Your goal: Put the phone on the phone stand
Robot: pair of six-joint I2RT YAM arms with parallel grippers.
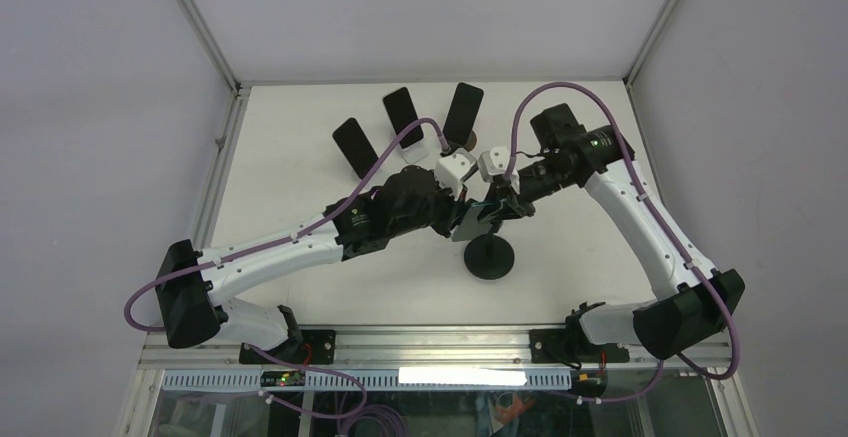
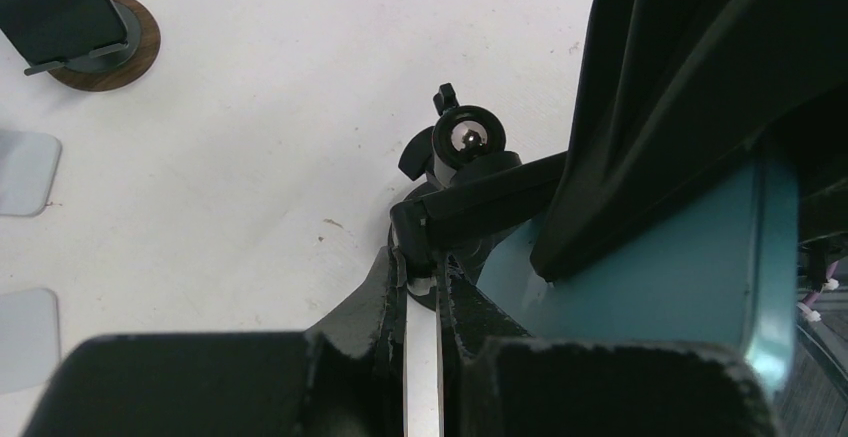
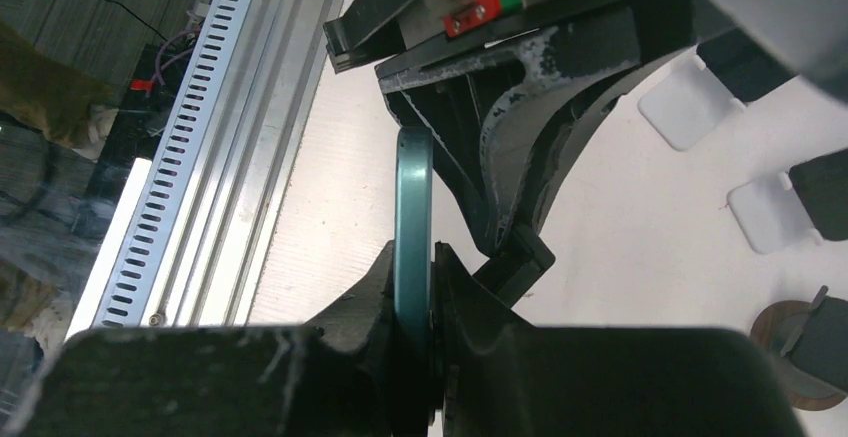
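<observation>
Both grippers meet over a black phone stand with a round base (image 1: 489, 257). In the left wrist view, my left gripper is shut on a black bar of the stand (image 2: 500, 192), below its ball joint (image 2: 470, 137). My right gripper is shut on a teal phone (image 3: 414, 187), seen edge-on in the right wrist view. The phone's teal back (image 2: 640, 277) fills the right of the left wrist view, beside the stand's bar, partly hidden by black gripper parts. Whether it touches the stand is unclear.
Three dark phones (image 1: 355, 147) rest on stands at the back of the white table (image 1: 280, 197). The table's front and right areas around the round base are clear. A metal rail (image 1: 470, 335) runs along the front edge.
</observation>
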